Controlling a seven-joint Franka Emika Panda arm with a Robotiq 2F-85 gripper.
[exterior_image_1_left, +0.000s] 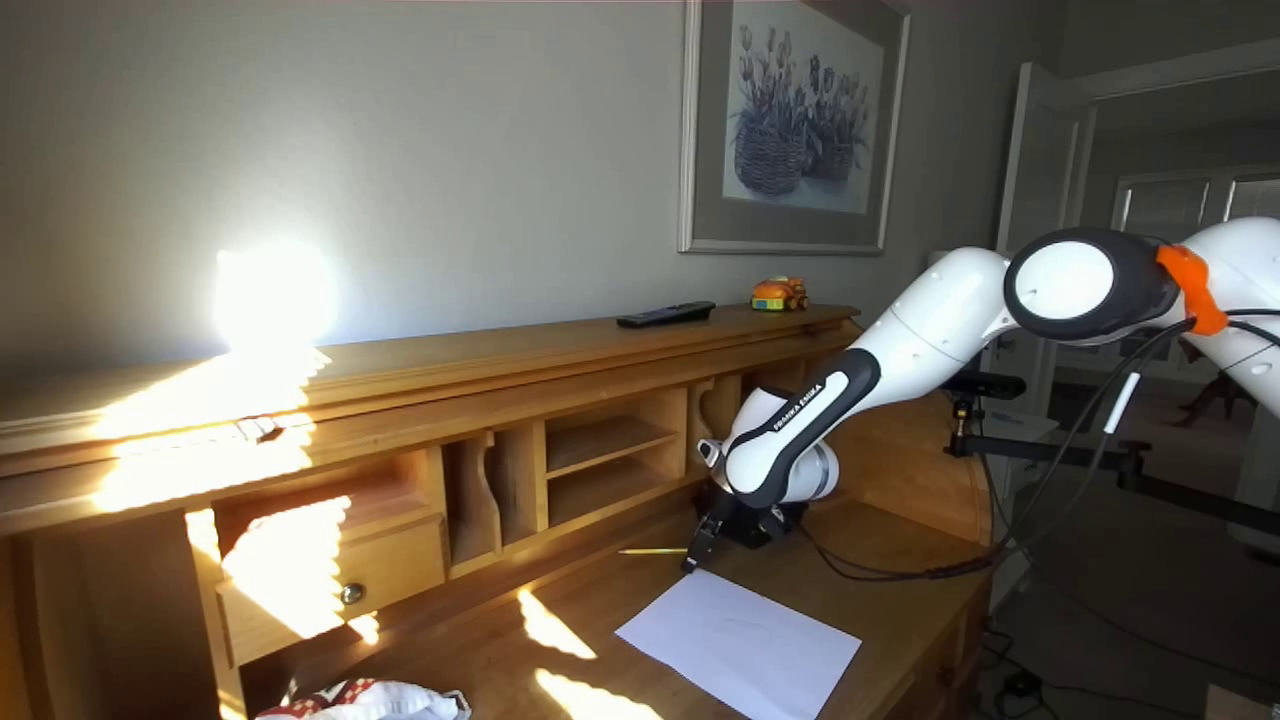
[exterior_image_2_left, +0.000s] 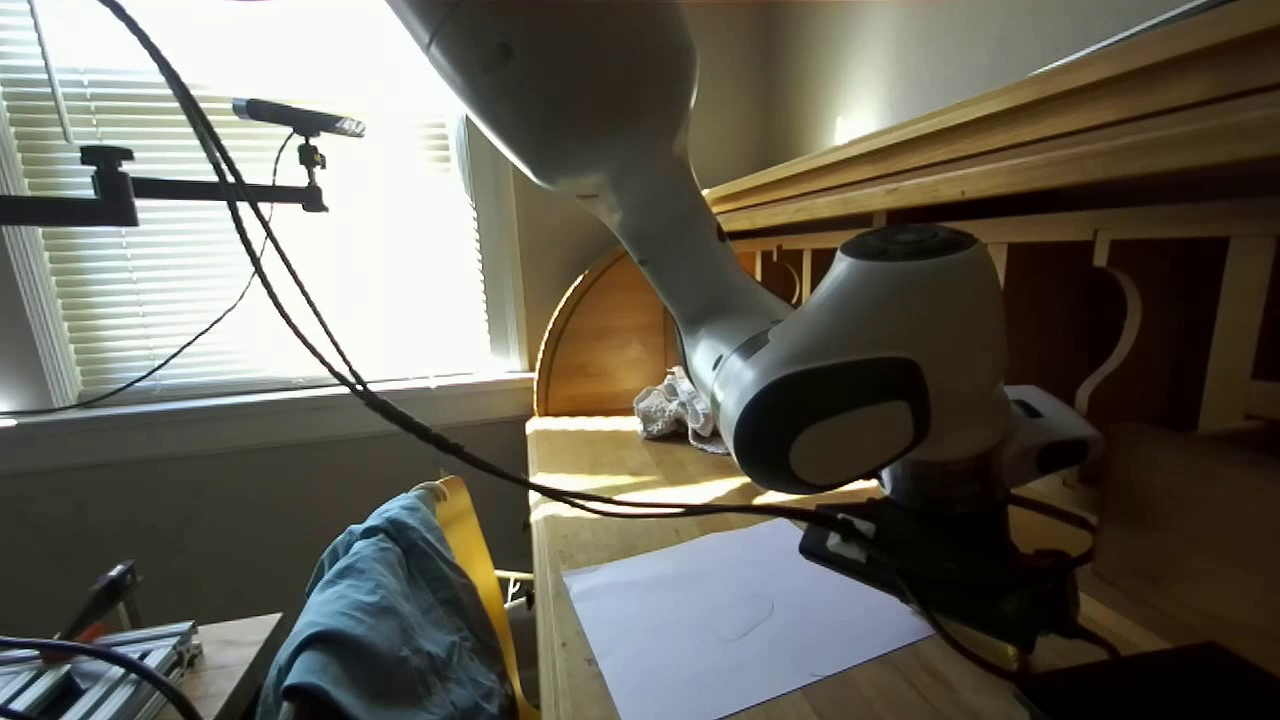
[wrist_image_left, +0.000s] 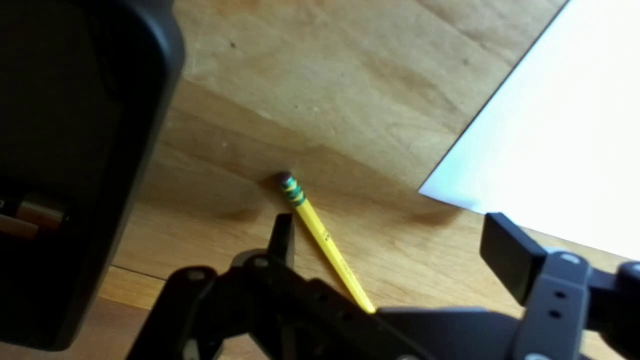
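A yellow pencil lies on the wooden desk, its eraser end showing in the wrist view and its other end hidden behind my gripper. The fingers stand wide open above the desk, one finger close beside the pencil and the other well off to its right. Nothing is held between them. In exterior view 1 the same pencil is just left of the gripper's fingertips. A white sheet of paper lies flat nearby; exterior view 2 shows a faint curved line on the paper.
Behind the arm rise the desk's cubbyholes. On the top shelf are a black remote and an orange toy truck. A crumpled cloth lies at the desk's left end. The desk around the paper is mostly clear.
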